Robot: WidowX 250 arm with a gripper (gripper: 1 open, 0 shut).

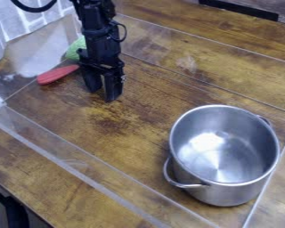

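My black gripper (pixel 103 82) is at the upper left of the camera view, low over the wooden table. Whether its fingers are open or shut is hard to tell. A red handle-like object (pixel 56 75) lies just left of it, and a green object (pixel 76 49) is partly hidden behind the arm. A large steel pot (pixel 223 151) with side handles stands at the lower right.
Clear panels or strips border the wooden work surface (pixel 121 134) along the left and back. A white crumpled or patterned item (pixel 17 27) sits at the top left corner. The middle of the table is free.
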